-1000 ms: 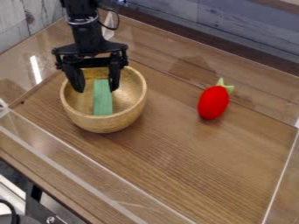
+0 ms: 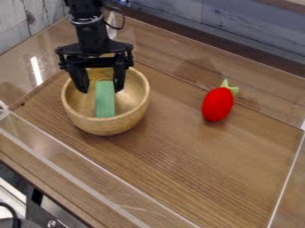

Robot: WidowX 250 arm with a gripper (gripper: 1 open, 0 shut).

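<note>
My black gripper (image 2: 95,73) reaches down from the top over a tan bowl (image 2: 134,114) at the left of the table. Its fingers stand open, spread over the bowl's back part. In the bowl lies a green oblong object (image 2: 103,100), below and between the fingertips. Whether the fingers touch it I cannot tell.
A red strawberry-like object (image 2: 217,104) with a green top lies on the right side of the wooden table (image 2: 202,178). The front and right of the table are otherwise clear. Light walls border the back and left.
The gripper has shifted slightly, but the bowl and green object have stayed in place. The red object is unchanged.
</note>
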